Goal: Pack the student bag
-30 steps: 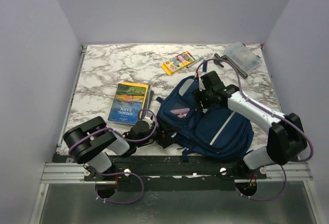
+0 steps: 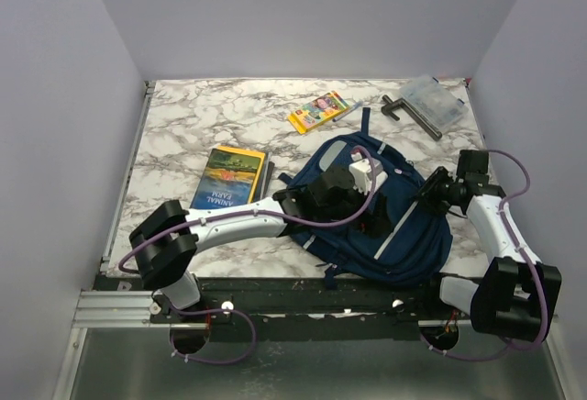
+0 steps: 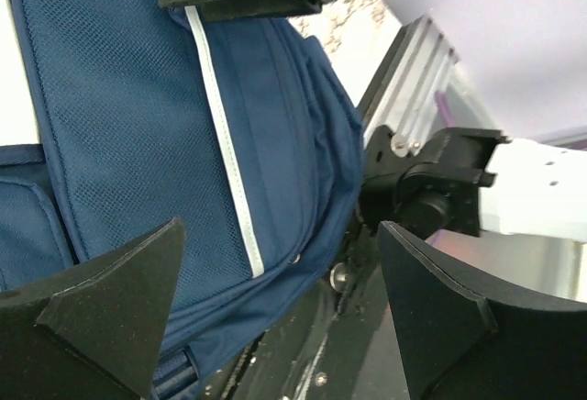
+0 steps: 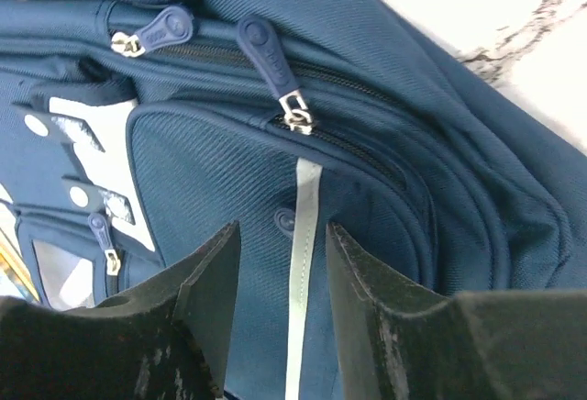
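Note:
The navy backpack [image 2: 404, 253] lies flat at the centre-right of the table. My left gripper [image 2: 376, 212] is open over its front, with the backpack fabric and pale strip below in the left wrist view. My right gripper [image 2: 436, 189] is at the bag's upper right edge; in the right wrist view its fingers are parted either side of the pale strip [image 4: 300, 317], near zipper pulls [image 4: 275, 70]. I cannot tell whether it touches the fabric.
Books [image 2: 225, 180] lie at left. A colourful pack [image 2: 316, 111], a clear case [image 2: 431, 99] and a dark metal bar [image 2: 417, 120] lie at the back. The back left of the table is clear.
My left gripper has moved right over the backpack from its lower left. My right gripper has moved right from the bag's middle to its upper right edge.

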